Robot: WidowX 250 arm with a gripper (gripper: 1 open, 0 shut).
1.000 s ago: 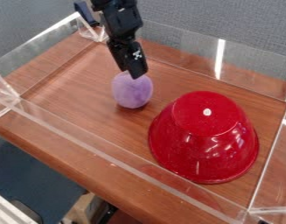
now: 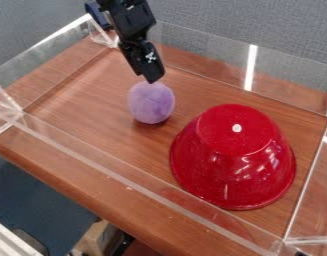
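Note:
A lilac ball (image 2: 150, 103) rests on the wooden board, left of centre. A large red bowl (image 2: 233, 160) sits upside down at the right, apart from the ball. My black gripper (image 2: 148, 74) hangs just above and behind the ball, coming in from the top left; whether its fingers are open or shut is not clear.
Clear acrylic walls (image 2: 251, 65) surround the wooden board (image 2: 86, 100). The left part of the board is bare. Below the near edge, at bottom left, are a floor and some pale objects.
My gripper has shifted slightly up and to the left since a second ago. The ball and bowl have not moved.

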